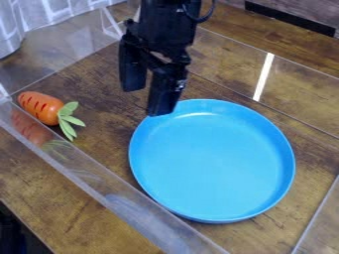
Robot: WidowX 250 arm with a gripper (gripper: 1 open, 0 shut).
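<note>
My black gripper (149, 84) hangs open over the back-left part of a blue plate (212, 164), its fingers pointing down with nothing visible between them. An orange toy carrot (42, 105) with green leaves lies on the wooden surface at the left, apart from the plate and from the gripper.
A clear plastic wall runs diagonally along the front left (113, 198), another along the right side. A white cloth hangs at the top left corner. Bare wood surrounds the plate and lies between it and the carrot.
</note>
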